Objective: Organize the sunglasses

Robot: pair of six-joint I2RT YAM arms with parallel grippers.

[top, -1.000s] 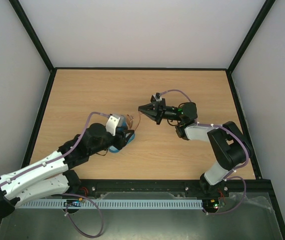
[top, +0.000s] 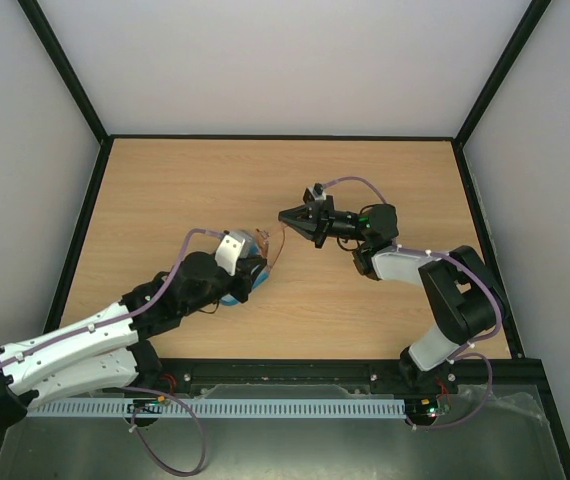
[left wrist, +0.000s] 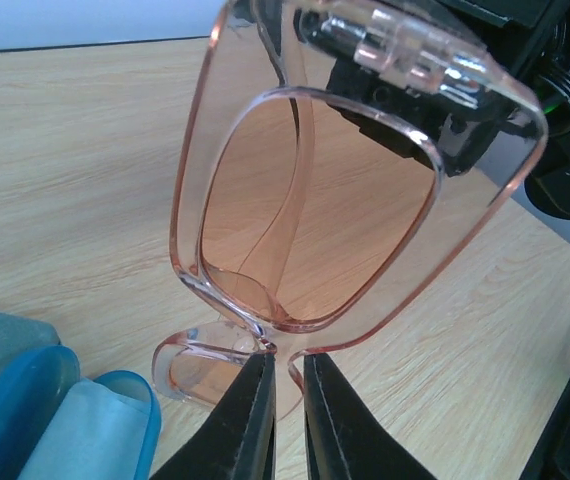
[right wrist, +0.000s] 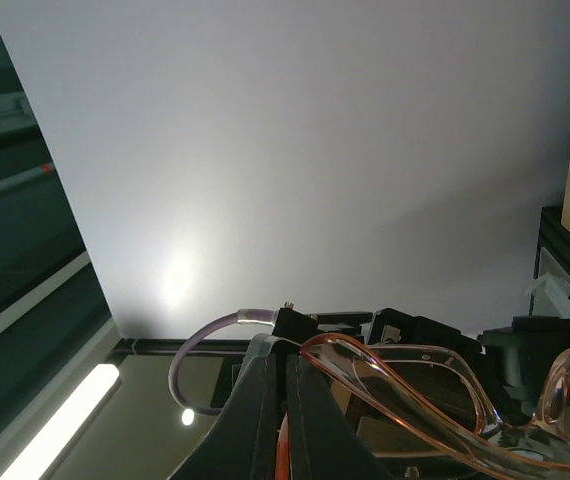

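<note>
Clear sunglasses with a pinkish-orange tint (top: 277, 247) hang in the air between my two grippers. My right gripper is shut, with the edge of the sunglasses' frame (right wrist: 405, 392) at its fingertips; the exact grip is partly hidden. In the left wrist view, one large lens rim (left wrist: 405, 235) faces me, and the other end of the frame trails low behind. My left gripper stands slightly open, its tips at the nose bridge with a narrow gap between them. A blue case (left wrist: 30, 400) lies open on the table, mostly under my left gripper in the top view.
A light cloth (left wrist: 93, 435) shows inside the blue case. The wooden table (top: 185, 185) is bare at the back and on both sides. Purple cables (top: 362, 182) loop over both arms.
Both grippers have shifted very slightly, and the sunglasses have moved slightly right with the right gripper. The blue case appears to stay put.
</note>
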